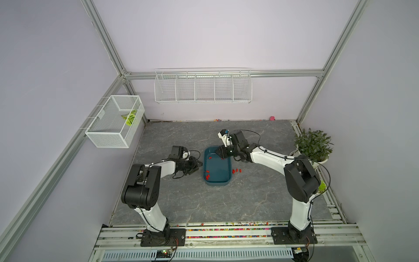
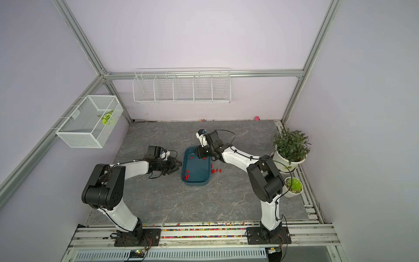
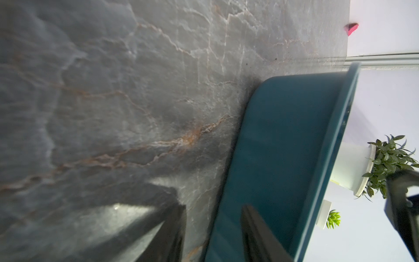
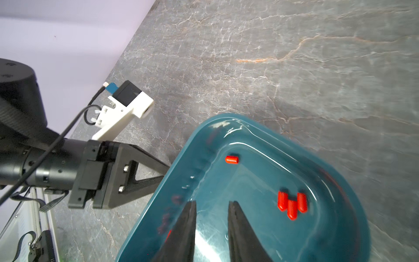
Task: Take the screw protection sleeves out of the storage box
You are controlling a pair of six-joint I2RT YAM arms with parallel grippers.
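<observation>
The teal storage box (image 1: 217, 172) lies on the table with several red screw protection sleeves (image 4: 292, 208) inside, some at its back and others along its left side; one lone sleeve (image 4: 232, 159) shows near a rim. More red sleeves (image 2: 217, 170) lie on the table right of the box. My right gripper hangs over the box's back part, fingers apart and nothing seen between them. My left gripper stands low beside the box's left outer wall, fingers apart and empty.
A white wire basket (image 1: 203, 87) hangs on the back wall, another (image 1: 113, 135) on the left. Potted plants (image 2: 288, 152) stand at the right edge. The table is clear in front of the box and behind it.
</observation>
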